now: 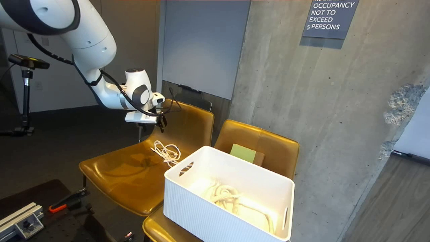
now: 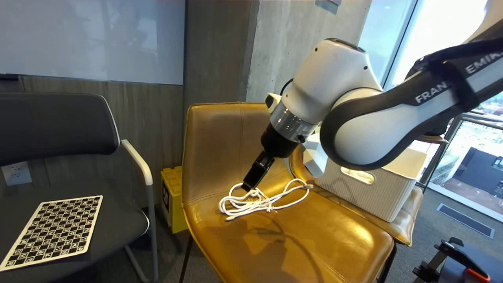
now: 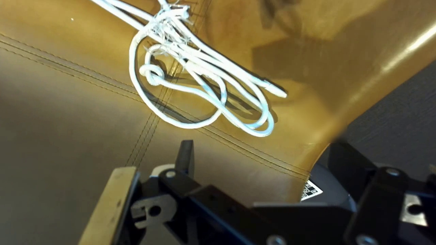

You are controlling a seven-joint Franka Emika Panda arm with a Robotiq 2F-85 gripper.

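Observation:
A bundle of white rope (image 1: pixel 167 153) lies on the seat of the tan leather chair (image 2: pixel 301 236), near the foot of its backrest. In the wrist view the rope (image 3: pixel 241 81) shows several loops, a knot and a frayed binding. My gripper is open, its black fingers (image 3: pixel 186 157) wide apart with only chair leather between them. Exterior view 1 has the gripper (image 1: pixel 162 124) above the rope by the backrest. In exterior view 2 its tip (image 2: pixel 250 183) overlaps the bundle; whether they touch cannot be told there.
A white bin (image 1: pixel 185 205) with pale rope inside (image 1: pixel 225 195) stands on the neighbouring tan chair. Behind it sits a green and brown box (image 1: pixel 244 153). A dark chair holding a checkered board (image 2: pixel 56 226) is at the left of exterior view 2. The tan seat's front is clear.

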